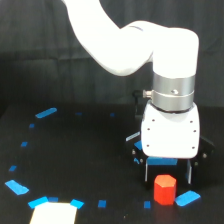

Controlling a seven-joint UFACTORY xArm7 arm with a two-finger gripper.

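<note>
A small red-orange block (pixel 165 189) sits on the black table at the lower right. My white gripper (pixel 167 175) points down just above and behind it in the picture. The dark fingers look spread apart, one toward each side of the block, and hard to make out against the black. Whether they touch the block cannot be told.
A pale box-like object (pixel 53 213) is cut off at the bottom left edge. Blue tape pieces (pixel 17 187) lie scattered on the black table. A blue flat shape (pixel 161 161) shows behind the fingers. The left and middle of the table are clear.
</note>
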